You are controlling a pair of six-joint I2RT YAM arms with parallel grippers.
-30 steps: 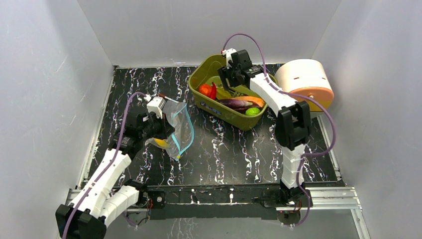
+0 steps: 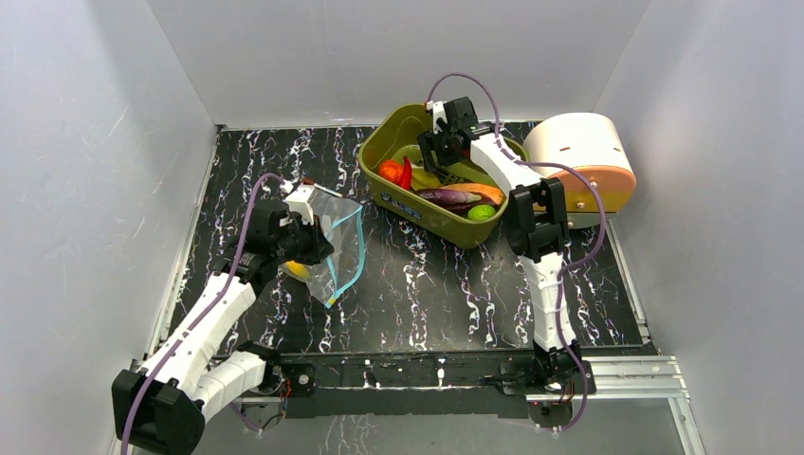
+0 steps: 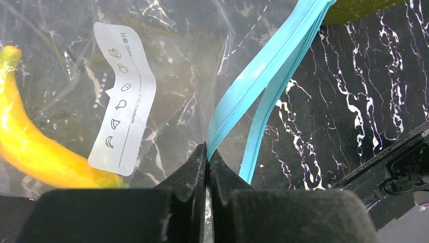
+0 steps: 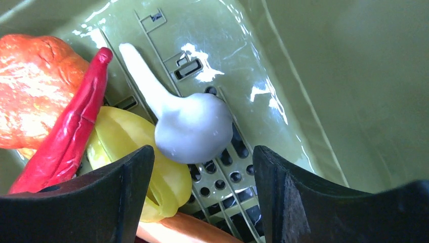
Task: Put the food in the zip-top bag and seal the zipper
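A clear zip bag (image 3: 172, 101) with a light-blue zipper (image 3: 258, 71) lies on the left of the table, its mouth parted. Inside it is a yellow banana (image 3: 35, 147). My left gripper is shut on the bag's edge beside the zipper. Over the green basket (image 2: 427, 213), my right gripper stands open. Below and ahead of its fingers, a white, round-headed food piece with a stalk (image 4: 195, 129) rests in the basket, touching a yellow pepper-like piece (image 4: 169, 187). Nothing is held between the right fingers.
Also in the basket are an orange pumpkin-like piece (image 4: 35, 86), a red chili (image 4: 71, 121), an eggplant (image 2: 446, 197) and a green round piece (image 2: 482, 212). A cream and orange bread box (image 2: 578, 156) stands at right. The table's front middle is clear.
My right arm has swung left, its gripper staying over the basket and shifting slightly. The left gripper and the bag have moved only a little.
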